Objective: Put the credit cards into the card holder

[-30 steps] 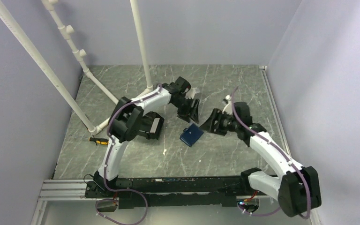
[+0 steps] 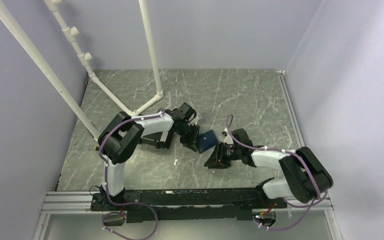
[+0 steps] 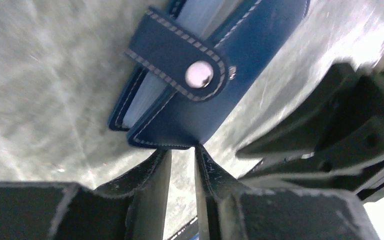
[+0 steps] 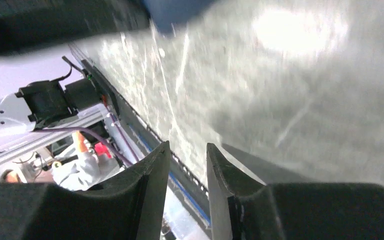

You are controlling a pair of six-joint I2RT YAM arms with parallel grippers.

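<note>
The navy card holder lies between my grippers. In the left wrist view it has a snap strap and a clear sleeve inside. My left gripper is shut on its lower edge. My right gripper is low beside it at the front right; in the right wrist view its fingertips are close together over bare surface, with nothing visible between them. A blurred blue piece shows at that view's top. I cannot make out loose credit cards.
A black tray sits left of the holder, partly under my left arm. White pipes stand at the back left. The marble surface is clear at the back right; the front edge is below the grippers.
Both grippers have come down toward the holder, the left from behind it, the right from the back right to its front right. The left now has the holder's edge.
</note>
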